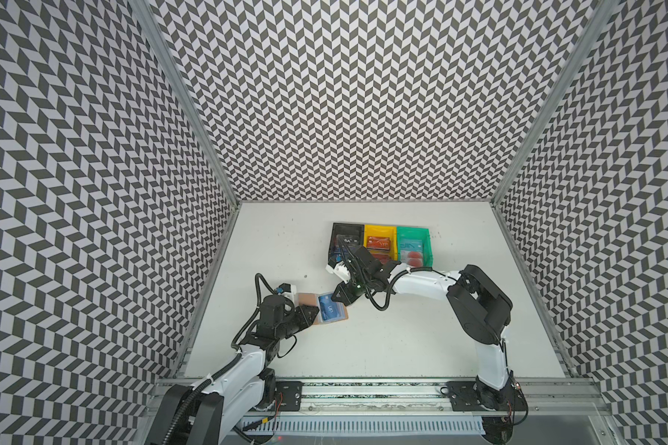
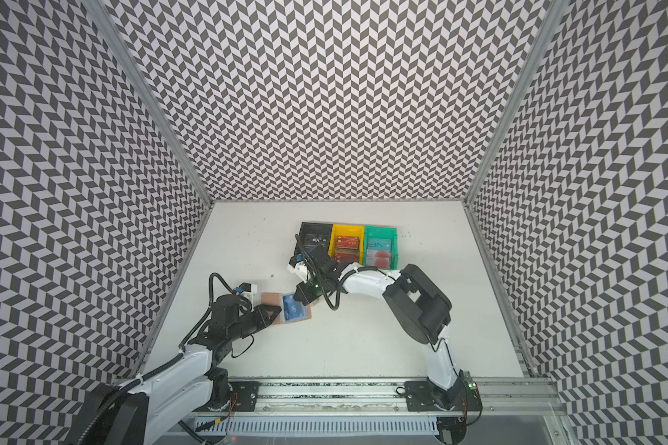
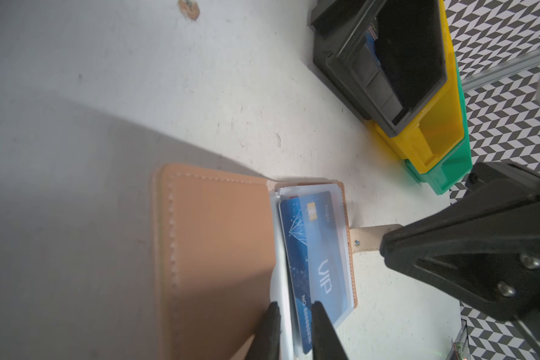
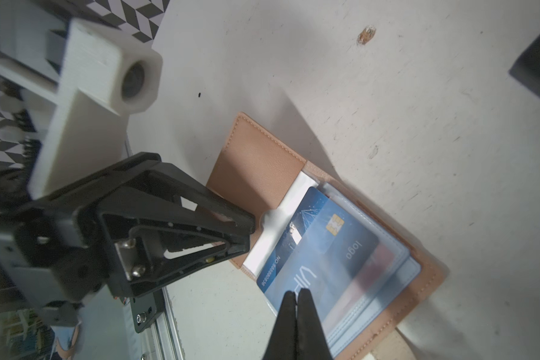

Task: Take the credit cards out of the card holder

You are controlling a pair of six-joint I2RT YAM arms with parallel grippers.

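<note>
The tan card holder (image 3: 216, 240) lies open on the table, with blue VIP cards (image 3: 327, 246) in clear sleeves on its inner side. My left gripper is low over the holder, its fingertips slightly apart beside the sleeves' edge; nothing clearly shows held between them. My right gripper is shut above the card sleeves (image 4: 354, 270), with nothing visible between its fingers.
A three-part organiser stands behind the holder: black bin (image 3: 378, 72), yellow bin (image 3: 432, 132) and green bin (image 2: 380, 237), with cards inside. Bare table surrounds the holder, especially left and in front.
</note>
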